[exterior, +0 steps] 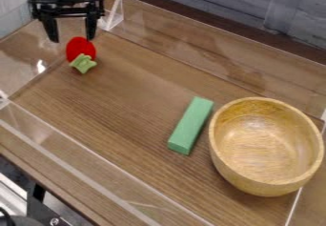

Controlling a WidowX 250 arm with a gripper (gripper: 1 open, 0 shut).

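Observation:
My gripper (67,28) hangs over the upper left of the wooden table, open, just above and behind a red oval object (80,48) with a small light green piece (83,65) against its front edge. A green bar (192,125) lies diagonally at the centre right. A large yellow bowl (265,146) sits at the lower right.
The middle of the table (140,106) and its back right are bare wood. The table's back edge runs along the top of the view, with a white border at the upper left.

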